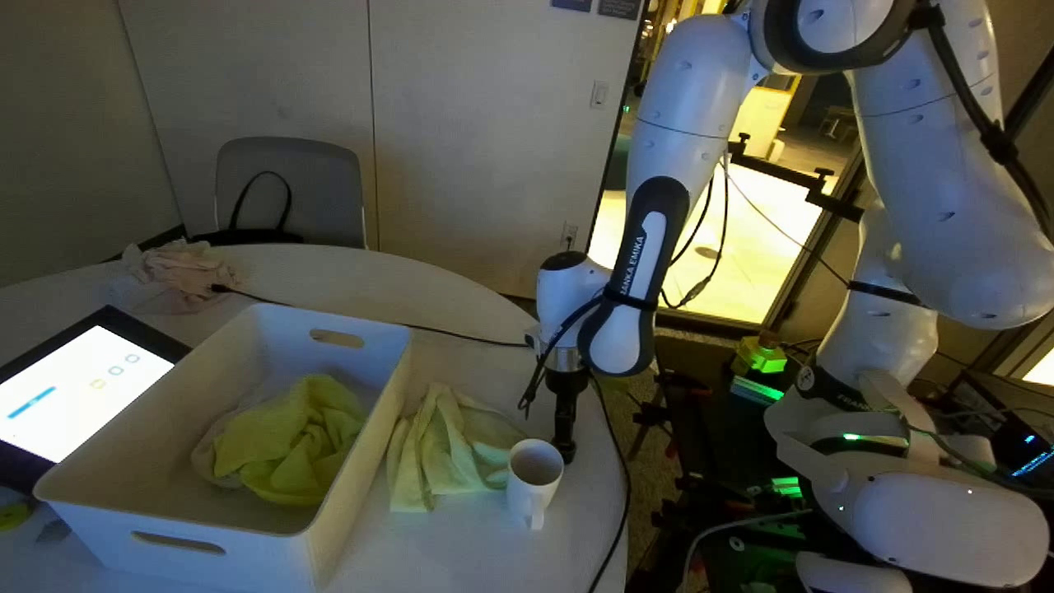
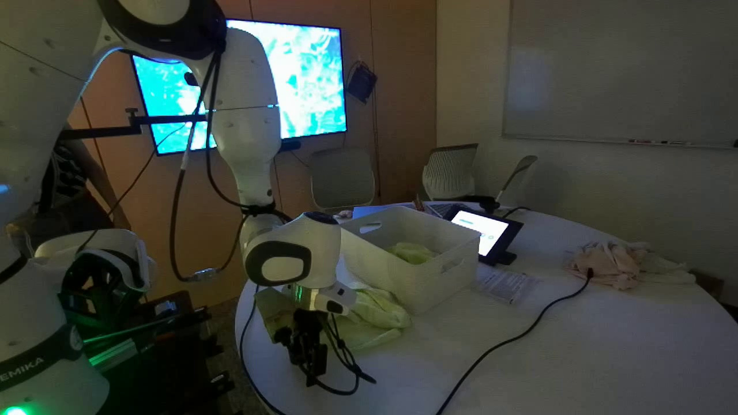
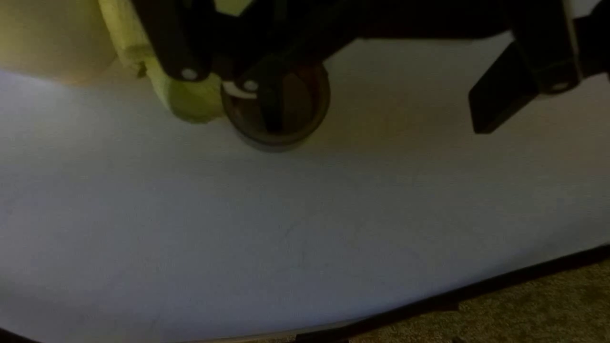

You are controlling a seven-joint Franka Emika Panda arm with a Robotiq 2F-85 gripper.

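A white mug (image 1: 529, 494) stands upright on the round table, its handle toward exterior view 1. My gripper (image 1: 565, 450) points down just behind and to the right of it. The wrist view shows the gripper open, with bare table between its fingers. One finger (image 3: 273, 105) overlaps the opening of the mug (image 3: 303, 111); whether it is inside or above the rim I cannot tell. Beside the mug lies a pale yellow-green cloth (image 1: 445, 450). In exterior view 2 the gripper (image 2: 309, 366) hangs over the near table edge, and the mug is hidden.
A white bin (image 1: 370, 445) holding a yellow cloth (image 1: 296, 445) is left of the loose cloth. Farther left is a lit tablet (image 1: 84, 380). A black cable (image 2: 515, 335) crosses the table, and a pinkish cloth (image 2: 609, 264) lies toward its far side.
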